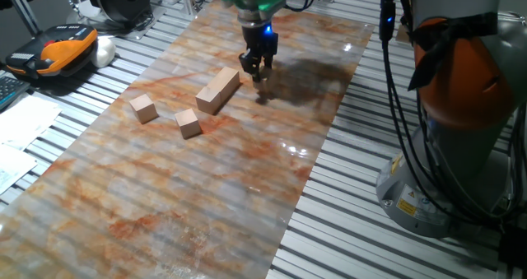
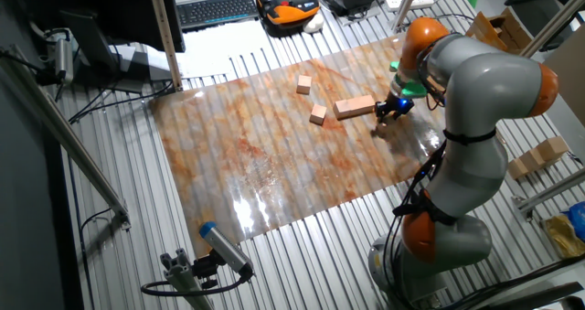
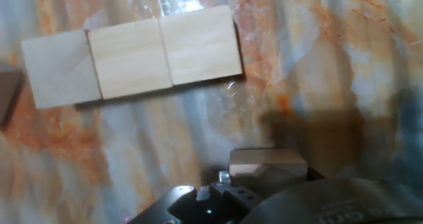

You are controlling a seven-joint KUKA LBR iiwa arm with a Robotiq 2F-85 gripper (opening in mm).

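Observation:
My gripper (image 1: 262, 72) points down over the marbled board, close beside a long bar of wooden blocks (image 1: 218, 90). In the wrist view the bar shows as a row of three pale square faces (image 3: 129, 59), apart from the gripper. A shaded wooden block (image 3: 268, 166) appears right next to the dark fingers (image 3: 173, 205). Whether it sits between them cannot be told, and the outer views do not show it clearly. Two separate wooden cubes, one nearer the bar (image 1: 188, 123) and one farther left (image 1: 143, 109), rest on the board.
The marbled board (image 1: 165, 197) is clear toward the front. An orange and black device (image 1: 53, 53) lies off its left side. The arm's base (image 1: 420, 198) stands to the right. More wooden blocks (image 2: 537, 158) lie beyond the arm.

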